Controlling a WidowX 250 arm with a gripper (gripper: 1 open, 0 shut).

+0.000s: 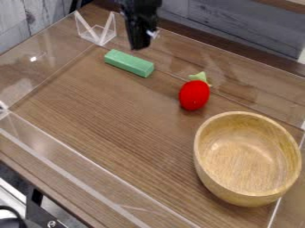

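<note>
My gripper (139,41) is at the top centre of the camera view, dark and mostly cut off by the frame edge, raised behind a green block (128,62); whether it is open or shut is hard to make out. The green block lies flat on the wooden table (95,134), apart from the gripper.
A red oval object (194,95) with a small green piece (201,77) behind it sits right of the block. A large tan bowl (244,156) fills the lower right. A clear plastic piece (95,27) is at the upper left. The left and lower middle are free.
</note>
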